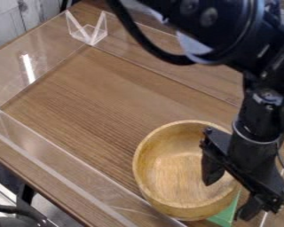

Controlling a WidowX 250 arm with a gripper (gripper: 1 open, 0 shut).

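Note:
A round wooden bowl (pixel 169 173) sits on the wooden surface at the lower middle, empty as far as it shows. A green object (pixel 222 216) lies beside it at the bottom right, partly hidden. My black gripper (pixel 233 186) comes down from the right, its fingers spread open over the bowl's right rim and the green object.
The wooden table (pixel 79 115) is otherwise clear at the left and middle. A clear plastic stand (pixel 88 28) stands at the back left. A transparent edge runs along the near left.

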